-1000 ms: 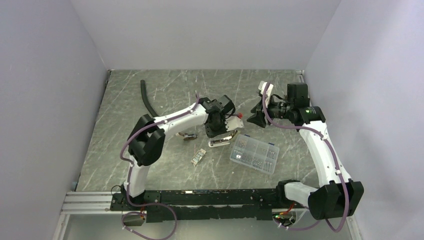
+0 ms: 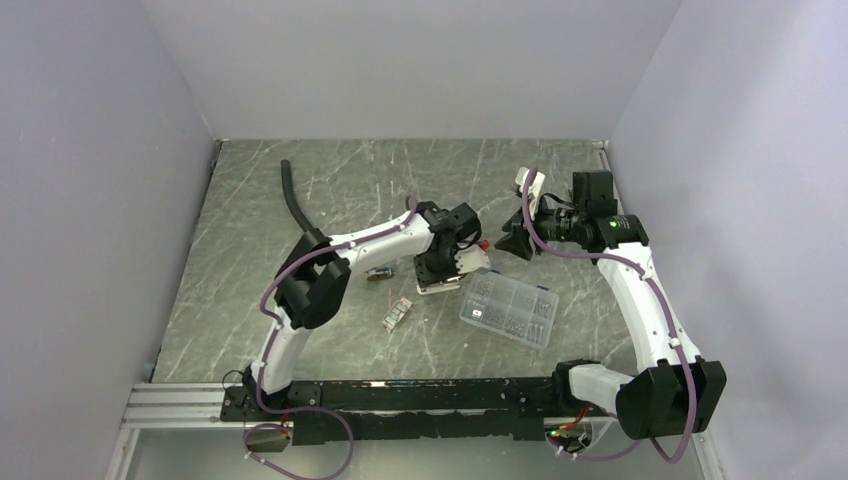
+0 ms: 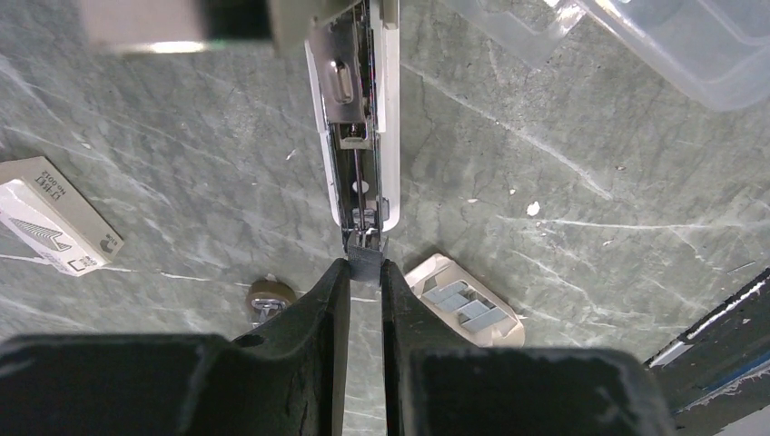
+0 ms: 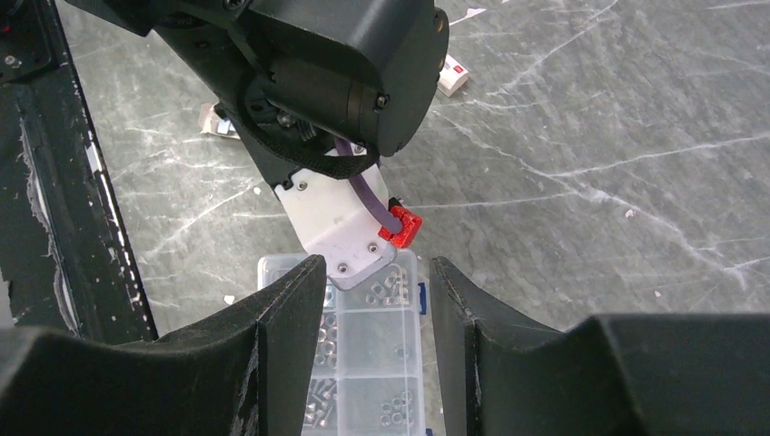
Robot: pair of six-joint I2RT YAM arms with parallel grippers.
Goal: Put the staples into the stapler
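Note:
In the left wrist view, the stapler (image 3: pixel 390 136) lies opened, its long metal channel exposed. My left gripper is shut on a short grey strip of staples (image 3: pixel 365 259) at the channel's near end. The strip overlaps that end in view; whether it touches or sits inside, I cannot tell. From the top, the left arm covers most of the stapler, leaving its white base (image 2: pixel 438 289) showing. My right gripper stands open and empty, off to the right of the stapler.
A clear compartment box (image 2: pixel 508 308) of small parts lies right of the stapler. Near the strip are a beige holder (image 3: pixel 468 304) and a small brown-topped metal item (image 3: pixel 270 296). A white carton (image 3: pixel 56 218) lies at the left wrist view's left. The table's front is mostly clear.
The left arm has shifted right and slightly toward the table's front, now covering more of the stapler. The right arm has barely moved; the box and loose items are unchanged.

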